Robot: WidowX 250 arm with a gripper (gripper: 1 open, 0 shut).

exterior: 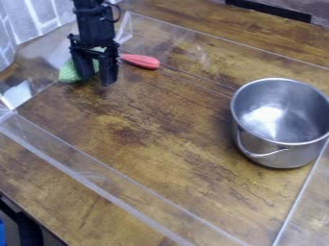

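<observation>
My black gripper (95, 67) is at the upper left of the camera view, lowered over a green object (72, 71) that it partly covers. Whether its fingers are open or shut on anything is hard to tell. A knife or utensil with a pink-red handle (140, 61) lies just to the right of the gripper, its far end hidden behind it.
A large steel pot (279, 126) stands at the right. The middle and front of the wooden table (141, 154) are clear. Transparent strips or edging run along the front left and right, and a clear panel stands at the back left.
</observation>
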